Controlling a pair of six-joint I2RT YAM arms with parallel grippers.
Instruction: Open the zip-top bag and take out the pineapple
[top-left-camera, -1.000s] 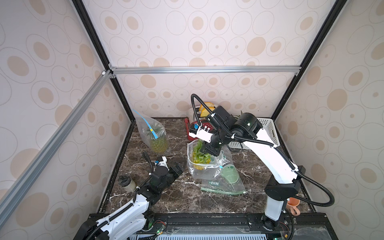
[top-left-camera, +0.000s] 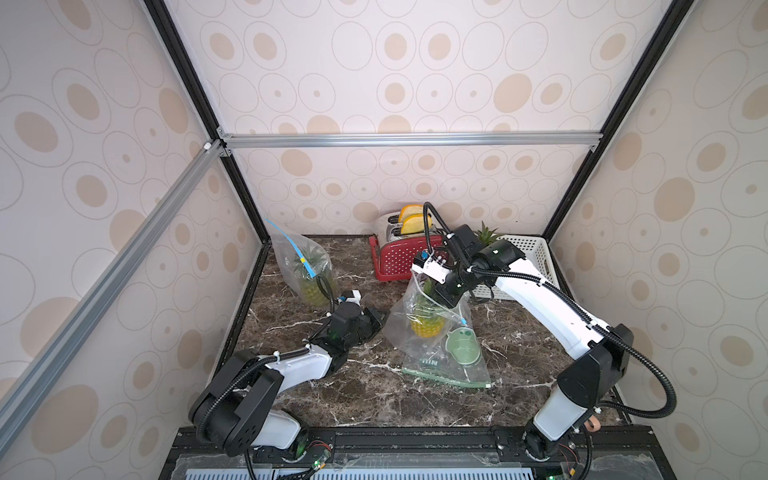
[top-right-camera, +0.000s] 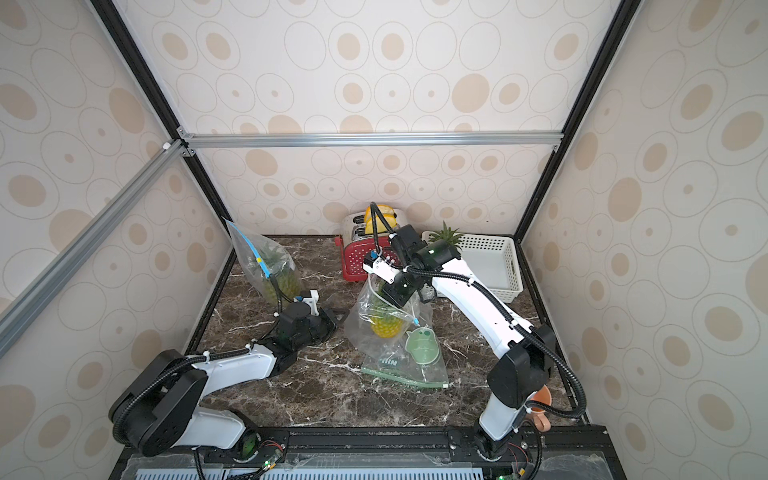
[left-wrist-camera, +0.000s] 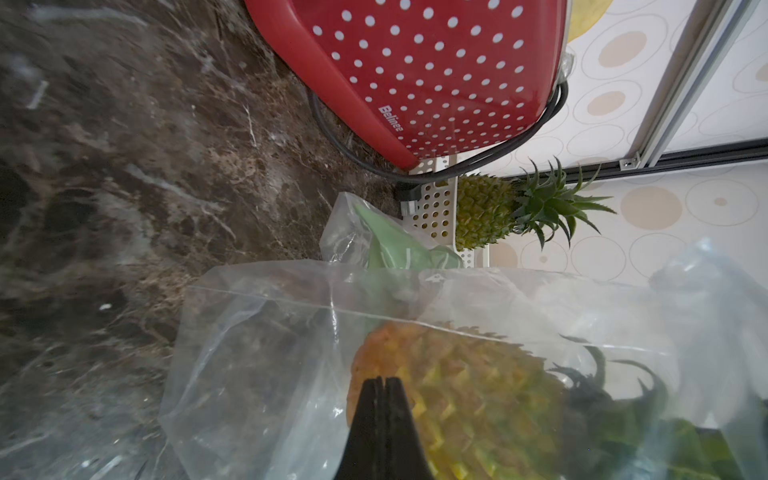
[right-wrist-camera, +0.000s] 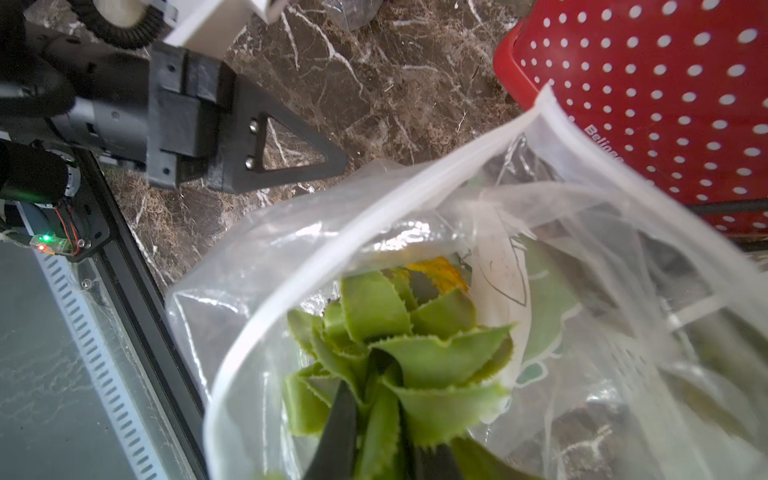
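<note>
The yellow pineapple (top-left-camera: 427, 323) is inside a clear zip bag (top-left-camera: 412, 345), whose white-rimmed mouth gapes around the leafy crown (right-wrist-camera: 416, 344) in the right wrist view. My right gripper is shut on the crown's leaves, a green leaf showing between its dark fingers. The bag's plastic still surrounds the fruit's body, which looks orange-yellow through it in the left wrist view. My left gripper is shut with nothing visible between its fingertips, pointing at the bag's side from the left. Whether it touches the plastic I cannot tell.
A flat bag with a green print (top-left-camera: 462, 346) lies to the right of the pineapple bag. Behind stand a red dotted toaster (left-wrist-camera: 432, 72) and a white basket (top-right-camera: 512, 276) with another pineapple (left-wrist-camera: 485, 209). Another bagged pineapple (top-left-camera: 317, 288) is at left.
My left arm has swung right and forward, closer to the bag, and now covers the jar. Its gripper closed at the bag's side but caught none of the plastic. My right gripper has shifted rightward, the bag's mouth and the crown leaning with it.
</note>
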